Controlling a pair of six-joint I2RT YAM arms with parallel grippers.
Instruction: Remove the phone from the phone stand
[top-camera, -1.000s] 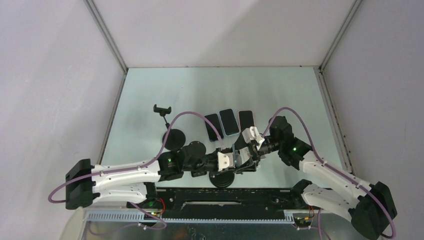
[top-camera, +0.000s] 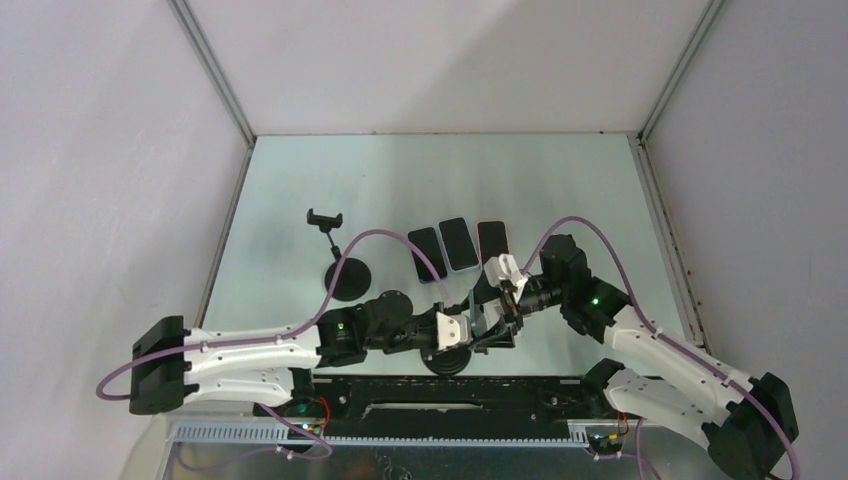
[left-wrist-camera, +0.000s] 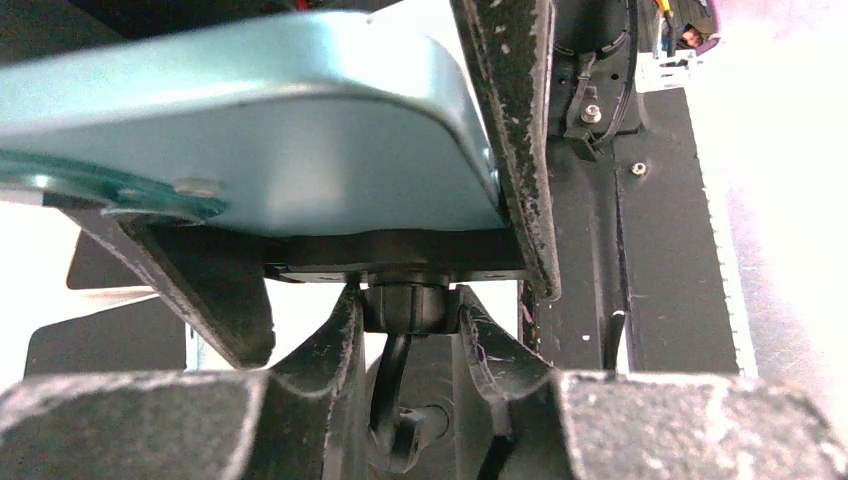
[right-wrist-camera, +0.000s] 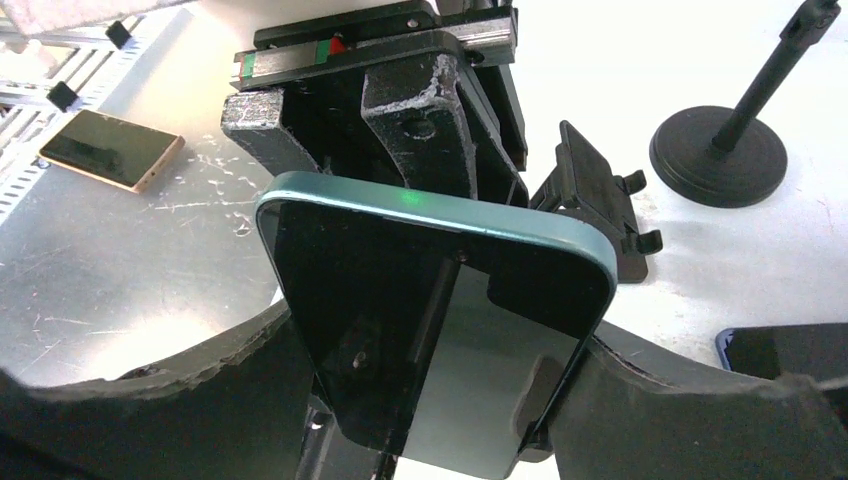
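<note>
A teal-edged phone (right-wrist-camera: 430, 280) rises between the fingers of my right gripper, whose closure on it is unclear. In the left wrist view the phone's underside (left-wrist-camera: 300, 160) is above the stand's black holder (left-wrist-camera: 400, 250). My left gripper has its fingers around the stand's neck just below the holder, part open. In the top view both grippers meet over the stand's round base (top-camera: 446, 362), hiding most of phone and holder.
A second, empty stand (top-camera: 347, 280) is at the left. Three phones (top-camera: 458, 243) lie flat in the middle. The back of the table is clear.
The right arm has shifted slightly down and right in the top view since about a second ago. The left arm has moved very little.
</note>
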